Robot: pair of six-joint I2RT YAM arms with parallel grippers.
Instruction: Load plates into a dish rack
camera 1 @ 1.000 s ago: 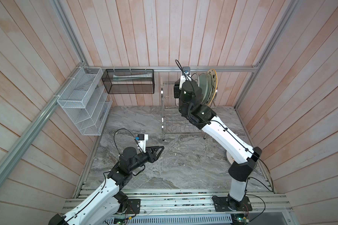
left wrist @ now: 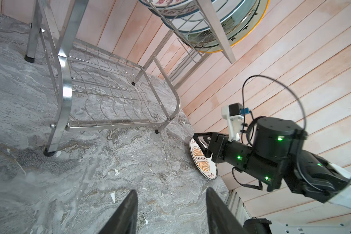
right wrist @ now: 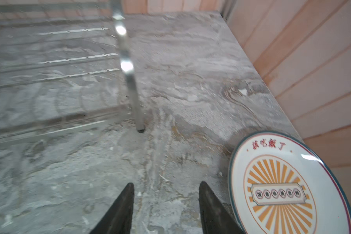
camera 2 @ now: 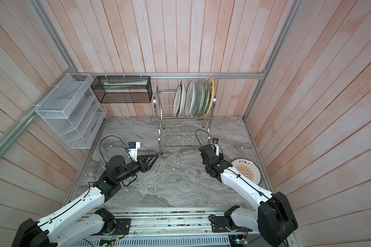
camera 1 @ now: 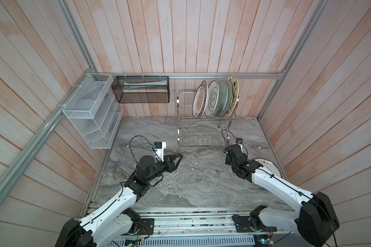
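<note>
On the counter at the right lies one flat plate [camera 2: 246, 171], white with an orange sunburst and a dark rim; the right wrist view shows this sunburst plate [right wrist: 288, 187] at lower right. Several plates stand upright in the upper tier of the metal dish rack [camera 1: 179, 123], among them a yellow-rimmed plate [camera 1: 235, 88] and a green plate [camera 2: 199, 98]. My right gripper hangs over the counter to the left of the sunburst plate, its fingers apart with nothing between. Above bare counter, in front of the rack's left side, my left gripper is open and empty.
A black mesh basket [camera 1: 141, 99] hangs on the back rail, and a white wire shelf [camera 1: 86, 113] is fixed at the left wall. The rack's lower tier [left wrist: 109, 101] looks empty. Free counter [camera 1: 202, 177] lies between the arms.
My right arm has come down from beside the upright plates and back to the right, near the lying plate. The left arm has shifted slightly toward the back.
</note>
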